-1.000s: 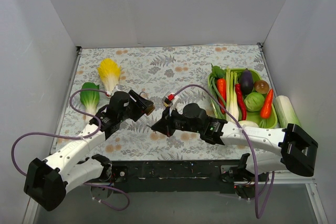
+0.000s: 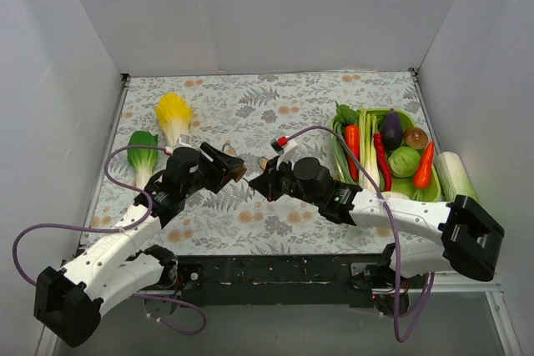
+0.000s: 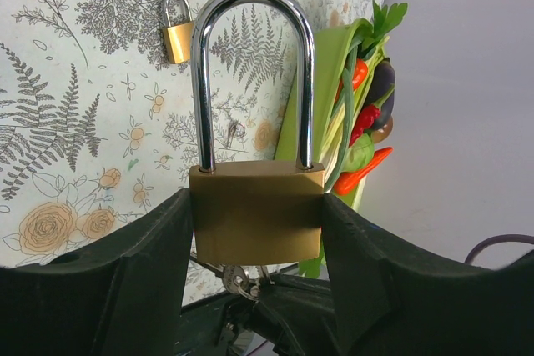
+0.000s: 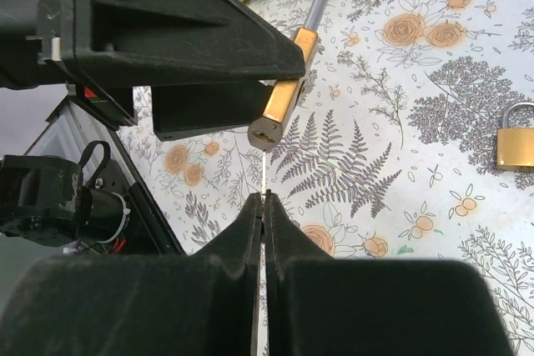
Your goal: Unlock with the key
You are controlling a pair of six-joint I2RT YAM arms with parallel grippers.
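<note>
A large brass padlock (image 3: 256, 214) with a closed steel shackle is pinched by its body in my left gripper (image 2: 230, 174). Its end face with the keyhole is turned toward my right gripper in the right wrist view. That right gripper is shut, and a thin key (image 4: 264, 174) juts from between its fingertips toward the lock. The key's tip appears at the lower edge of the padlock's end face, below the keyhole; whether they touch I cannot tell. A smaller closed brass padlock (image 4: 516, 147) lies on the patterned table.
A green basket of vegetables (image 2: 432, 193) stands at the right, a white-green vegetable (image 2: 455, 177) beside it. Yellow cabbage (image 2: 173, 116) and bok choy (image 2: 142, 156) lie at the left. The back middle of the table is clear. Purple cables hang by both arms.
The left gripper with the large padlock has hardly moved.
</note>
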